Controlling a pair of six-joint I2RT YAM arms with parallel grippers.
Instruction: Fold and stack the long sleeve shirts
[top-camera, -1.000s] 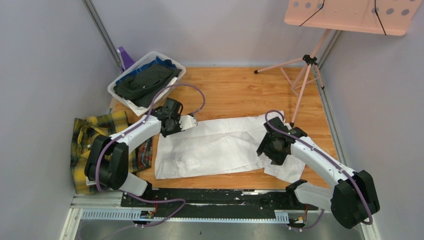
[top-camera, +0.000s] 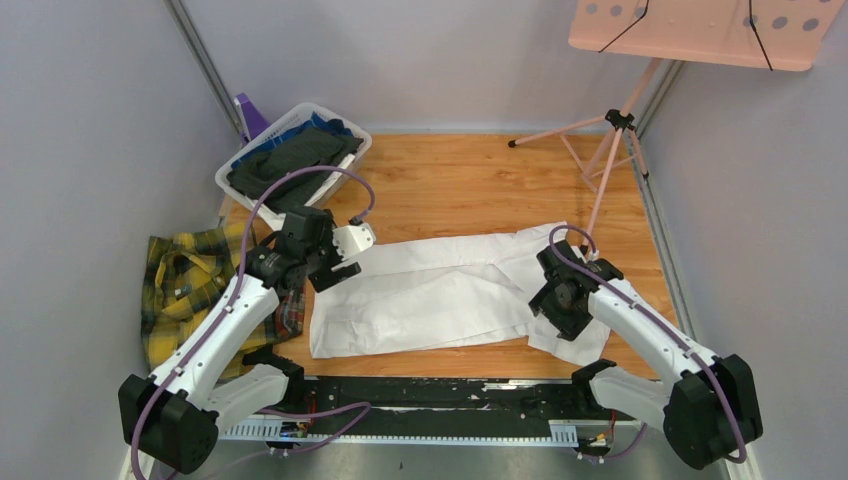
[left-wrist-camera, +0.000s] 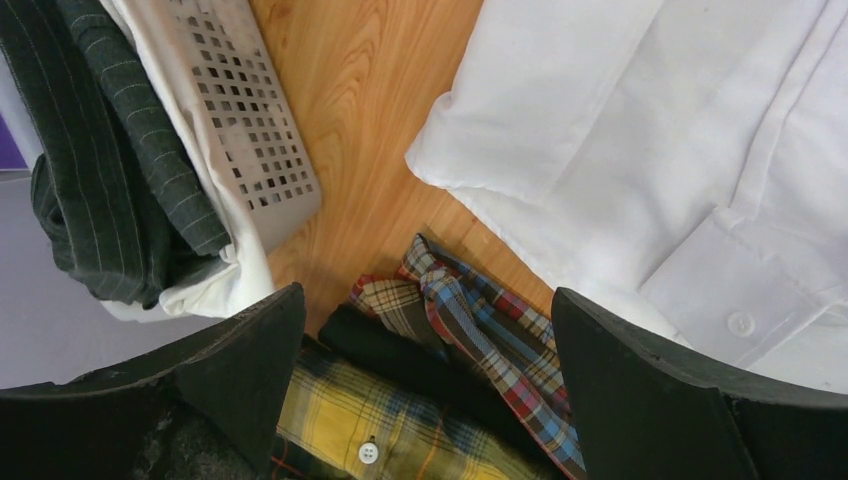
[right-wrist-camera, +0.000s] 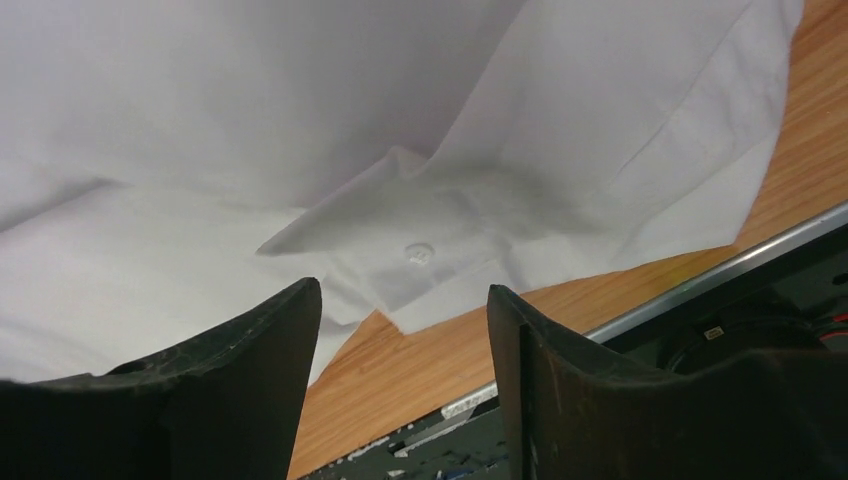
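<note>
A white long sleeve shirt (top-camera: 430, 300) lies spread across the middle of the wooden table, its far side turned inward in a long strip. At its right end a cuff with a button (right-wrist-camera: 419, 253) lies over another white layer. Above that end hovers my right gripper, its fingers apart and nothing between them. My left gripper is open and empty, over the shirt's left edge. Yellow and dark plaid shirts (top-camera: 195, 275) lie in a pile on the left, under the left arm.
A white basket (top-camera: 366, 140) with dark clothes stands at the back left. The pink stand (top-camera: 600, 160) has its legs at the back right. Bare wood (top-camera: 450, 185) stretches between them. A metal rail (right-wrist-camera: 740, 262) runs along the front edge.
My left gripper has drawn back to the left, off the shirt's far edge. The right gripper has shifted slightly right and towards the front. The white shirt looks unmoved.
</note>
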